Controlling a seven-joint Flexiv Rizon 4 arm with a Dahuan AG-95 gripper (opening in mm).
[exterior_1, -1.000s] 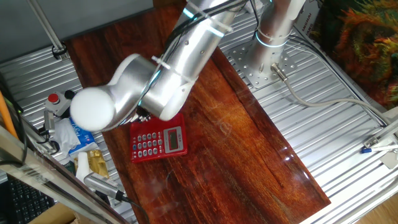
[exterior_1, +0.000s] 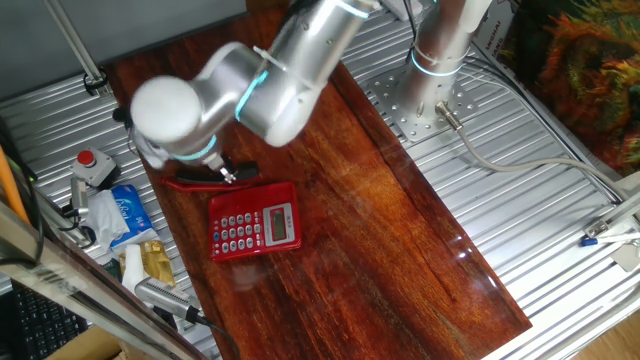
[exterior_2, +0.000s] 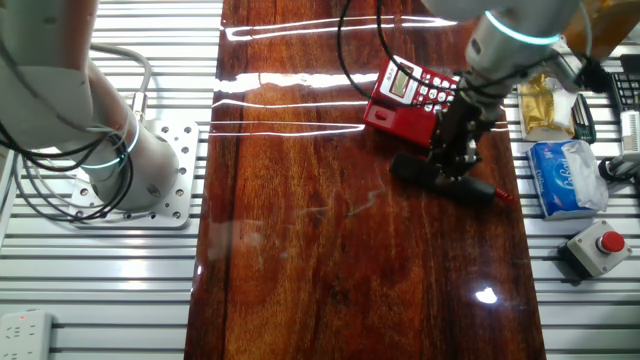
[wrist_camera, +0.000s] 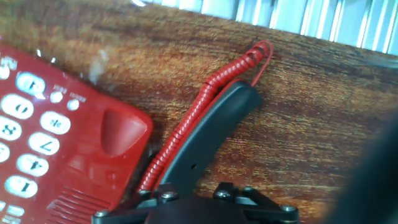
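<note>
A red telephone (exterior_1: 255, 222) with silver keys and a small display lies on the wooden table. Its black handset (exterior_2: 443, 181) rests apart from it, alongside the phone's edge. The coiled red cord (wrist_camera: 198, 111) runs beside the handset (wrist_camera: 214, 134) in the wrist view. My gripper (exterior_2: 452, 164) points down over the handset's middle in exterior view 2; whether it touches is unclear. At the bottom of the wrist view, only the dark upper parts of the gripper show, so how far its fingers stand apart cannot be made out. The arm partly covers the handset (exterior_1: 243, 174) in exterior view 1.
Beyond the wooden table's (exterior_1: 370, 250) edge sit a red stop button (exterior_1: 87, 158), a blue-white tissue pack (exterior_1: 130, 215) and a gold packet (exterior_1: 157, 262). The arm's base (exterior_1: 420, 105) stands on the opposite side. Much of the table is bare.
In exterior view 1 the arm's wrist has moved up and right, away from the tissue pack. The handset and cord, hidden beneath the arm earlier, now show. The telephone has stayed put.
</note>
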